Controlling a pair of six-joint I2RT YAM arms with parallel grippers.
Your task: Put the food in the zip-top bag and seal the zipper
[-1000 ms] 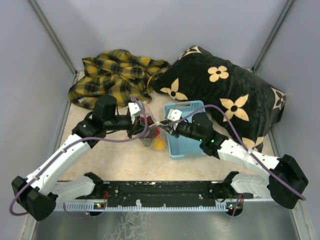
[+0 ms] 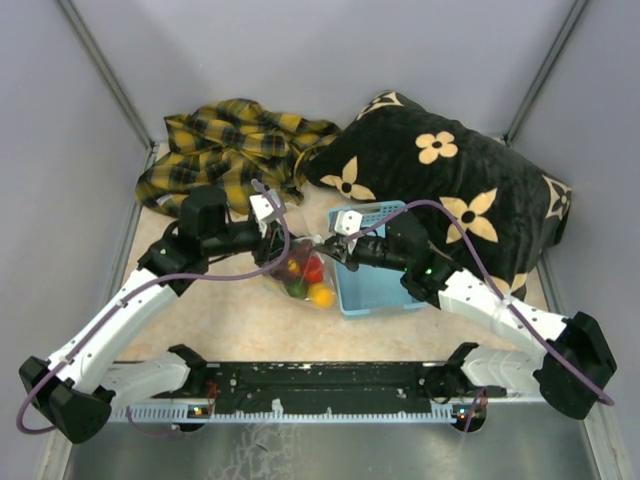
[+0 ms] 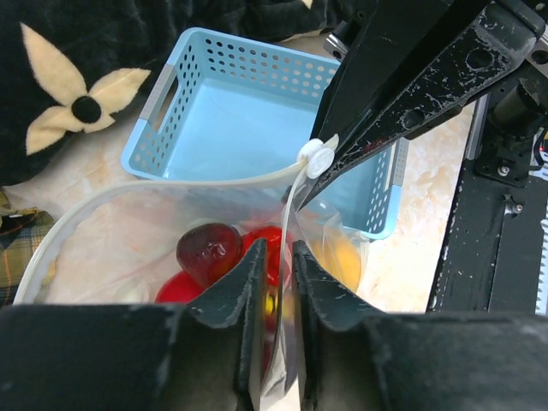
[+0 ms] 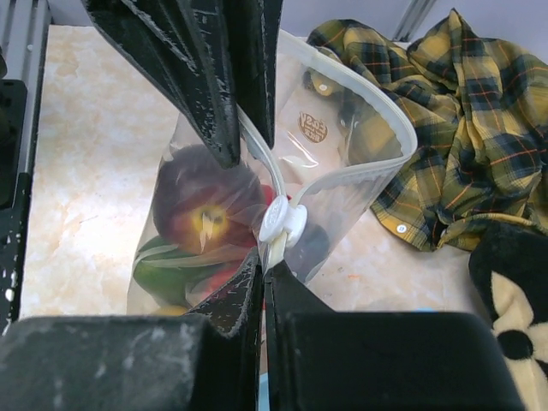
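Note:
The clear zip top bag (image 2: 300, 290) stands mid-table with food inside. A dark red fruit (image 3: 210, 253), a yellow-orange one (image 3: 342, 259) and a green piece (image 4: 167, 278) show through its plastic. In the right wrist view, my right gripper is shut on the end of the bag's white zip strip, just below the round white zip tab (image 4: 274, 219). My left gripper is part open, its fingers either side of the near strip of the bag's mouth without pinching it. Beyond the tab the mouth gapes wide.
A blue basket (image 2: 380, 285), empty where it shows, sits right of the bag under my right arm. A black flowered cushion (image 2: 400, 140) and a yellow checked cloth (image 2: 220, 150) lie behind. The table in front of the bag is bare (image 2: 250, 325).
My left gripper has shifted slightly toward the back. The right one has edged left, bringing the two closer. More of the food in the bag now shows from above.

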